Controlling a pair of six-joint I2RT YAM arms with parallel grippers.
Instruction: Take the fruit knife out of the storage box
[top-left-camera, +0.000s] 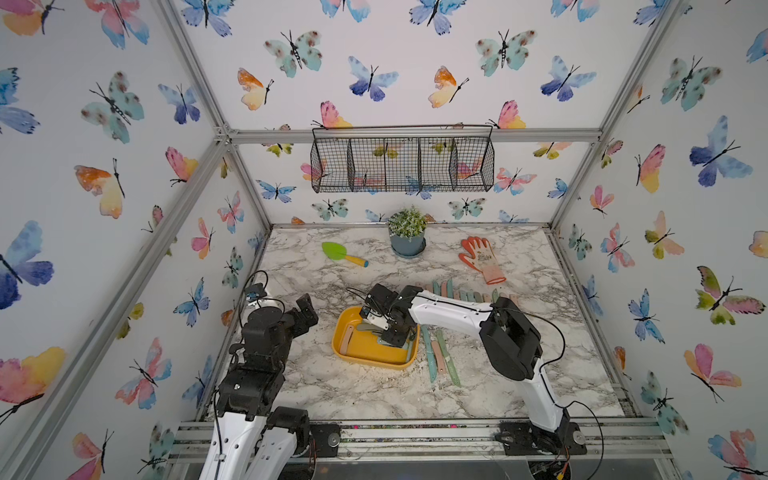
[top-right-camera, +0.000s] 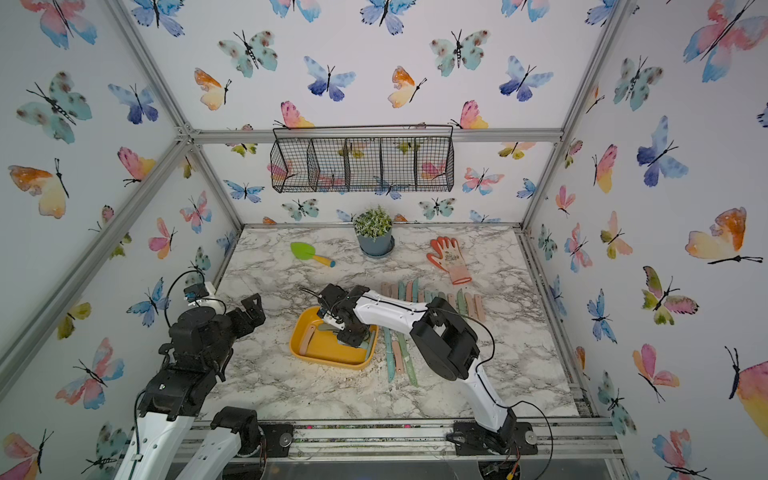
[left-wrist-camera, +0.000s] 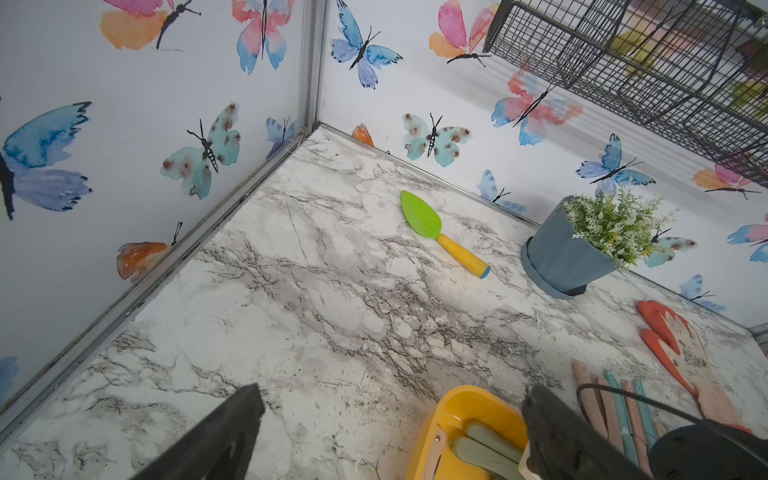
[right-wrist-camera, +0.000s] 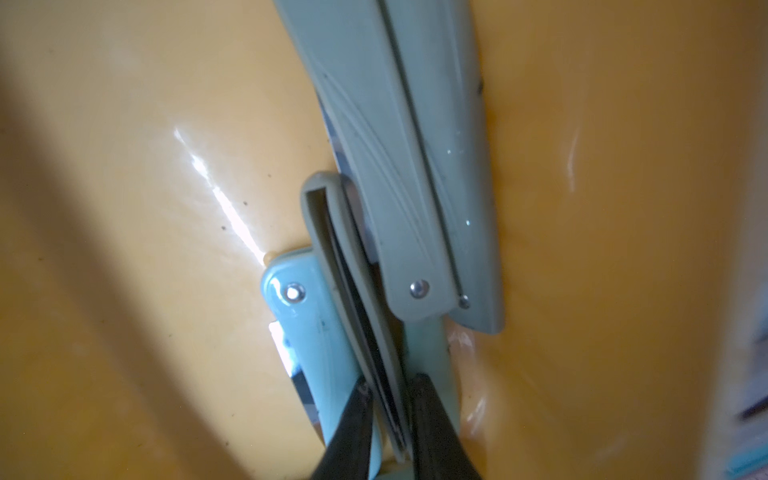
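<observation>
The yellow storage box (top-left-camera: 368, 356) holds several folded fruit knives. In the right wrist view my right gripper is down inside the box, shut on a grey-green knife handle (right-wrist-camera: 344, 256). A light blue knife (right-wrist-camera: 308, 328) lies beside it, and two grey knives (right-wrist-camera: 408, 160) overlap above it. In both top views the right arm reaches over the box, partly hiding its contents. My left gripper (top-left-camera: 304, 316) is raised left of the box, open, with nothing visible between its fingers.
Several knives (top-left-camera: 440, 360) lie in rows right of and behind the box. A green trowel (top-left-camera: 344, 254), a potted plant (top-left-camera: 406, 236) and a garden glove (top-left-camera: 484, 260) lie at the back. The left side of the counter is clear.
</observation>
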